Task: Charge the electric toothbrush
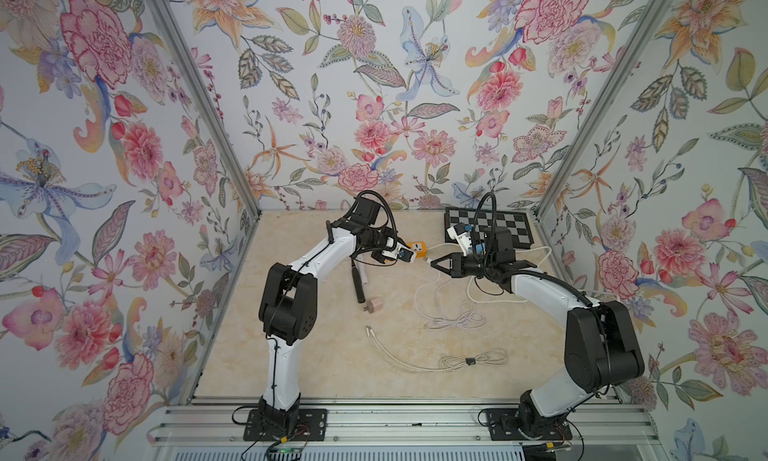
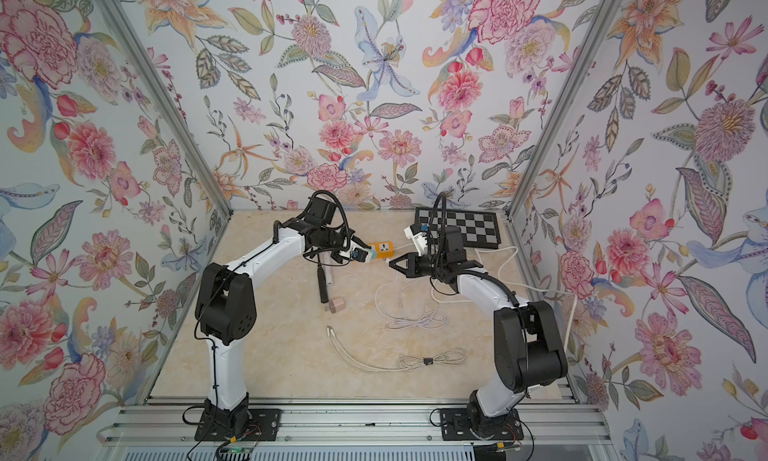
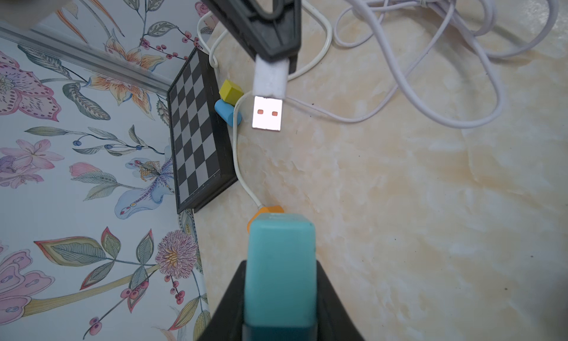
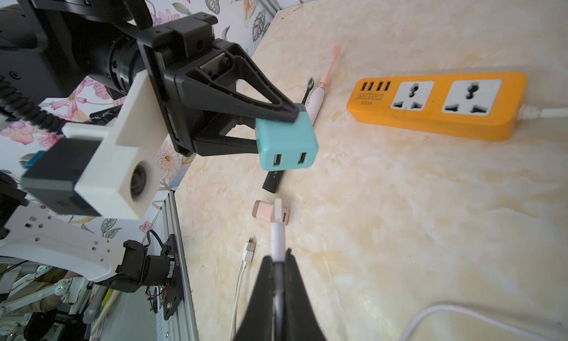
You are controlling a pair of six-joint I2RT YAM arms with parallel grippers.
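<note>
A teal two-port USB charger (image 4: 287, 143) is held up by my left gripper, shut on it, its ports facing my right gripper. My right gripper is shut on a white USB cable plug (image 3: 269, 92), its metal end pointing at the charger, a short way apart. The pink-and-white electric toothbrush (image 4: 316, 101) lies on the table to the left of the charger, beside a black stick-like item (image 4: 273, 180).
An orange power strip (image 4: 432, 122) lies at the back middle, a checkered board (image 2: 464, 225) at back right. A pink plug adapter (image 1: 374, 305), loose cables and a bundled cream cable (image 1: 472, 361) lie on the table.
</note>
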